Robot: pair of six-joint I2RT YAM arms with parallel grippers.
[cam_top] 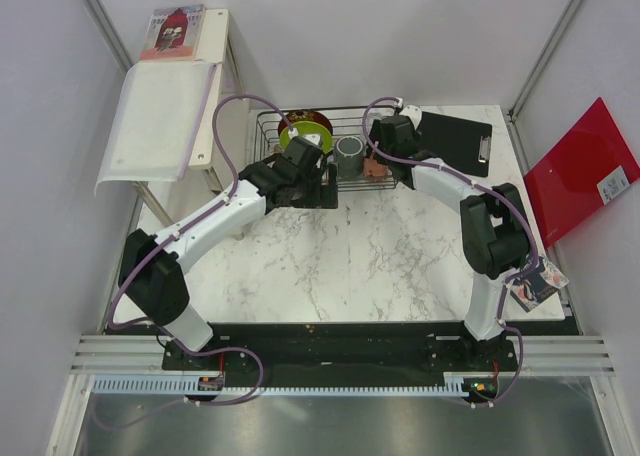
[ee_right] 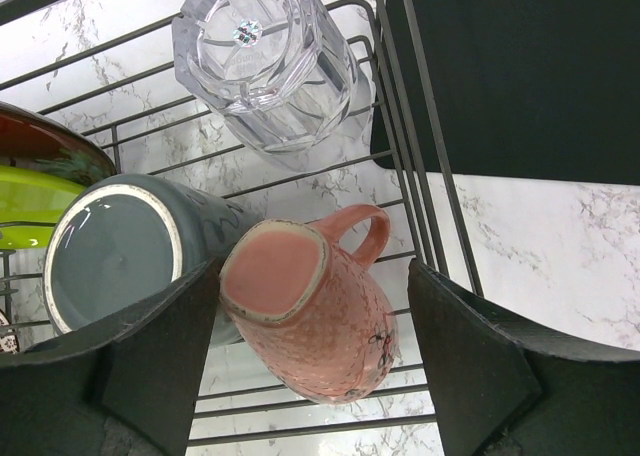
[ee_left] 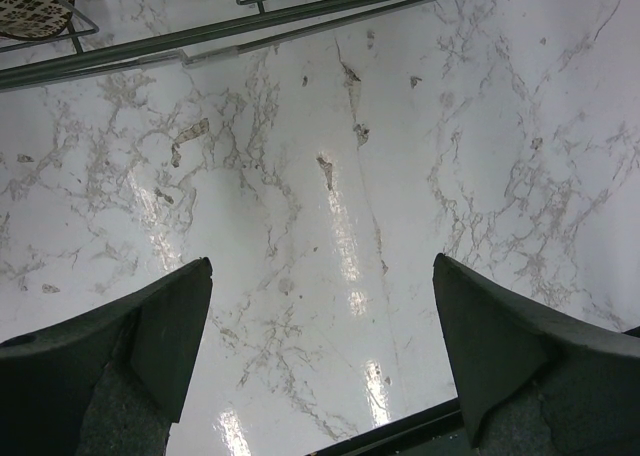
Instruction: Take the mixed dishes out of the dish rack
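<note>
In the right wrist view a pink mug (ee_right: 340,326) lies bottom up in the dish rack (ee_right: 423,186), its handle toward the back. The right gripper is open over it, one finger on either side; contact cannot be made out. Left of the mug a grey-blue mug (ee_right: 115,251) rests upside down, and behind it leans a clear glass (ee_right: 255,61). A green plate (cam_top: 307,134) and a brown plate (cam_top: 318,118) stand at the rack's left. My left gripper hangs open and empty over the counter, just in front of the rack.
At the rack's left rises a white shelf (cam_top: 212,38). A black board (cam_top: 455,141) lies to the right, a red panel (cam_top: 585,171) beyond it. Bare marble counter (cam_top: 340,266) stretches in front of the rack.
</note>
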